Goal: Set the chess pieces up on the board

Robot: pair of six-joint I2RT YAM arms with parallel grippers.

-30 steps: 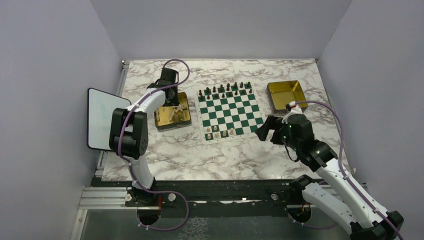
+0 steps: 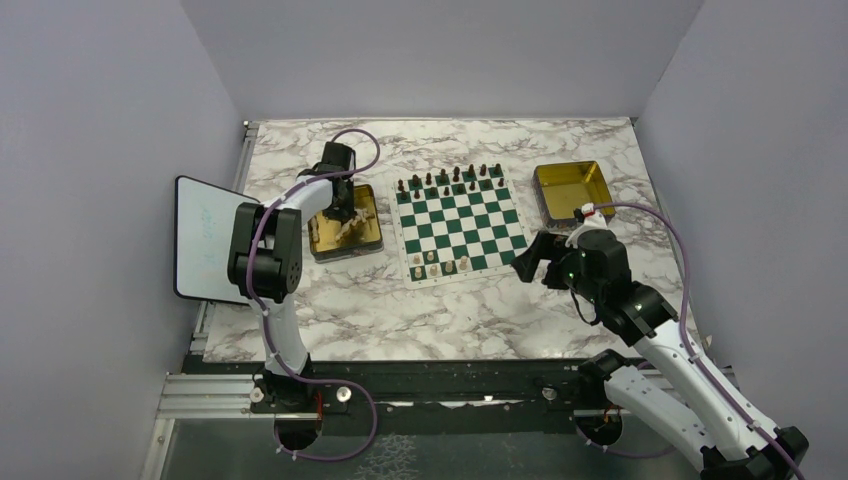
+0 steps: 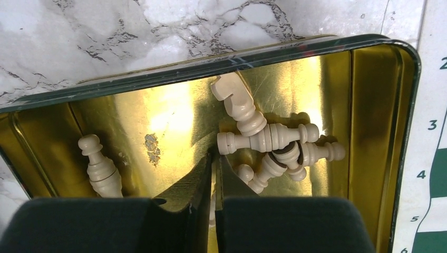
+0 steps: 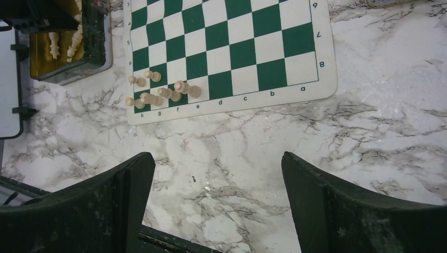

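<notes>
My left gripper reaches down into the gold tin [image 3: 387,142] of white pieces, its fingers parted by only a narrow gap. Just past its tips, a white piece [image 3: 269,138] lies across other white pieces; a white knight [image 3: 240,103] touches its near end. A lone pair of white pieces, joined end to end, lies apart in the tin. Part of another piece shows through the finger gap; whether it is gripped cannot be told. On the green and white board [image 2: 462,225], several white pieces [image 4: 190,89] stand at one corner and dark pieces [image 2: 456,174] along the far side. My right gripper is open and empty.
An empty gold tin [image 2: 572,188] stands right of the board, close to the right arm. A whiteboard [image 2: 208,240] lies at the left edge. Marble tabletop [image 2: 460,325] is clear in front of the board.
The left arm has shifted slightly, bringing its gripper lower and nearer the pieces in the tin. The right arm and the pieces on the board look unmoved.
</notes>
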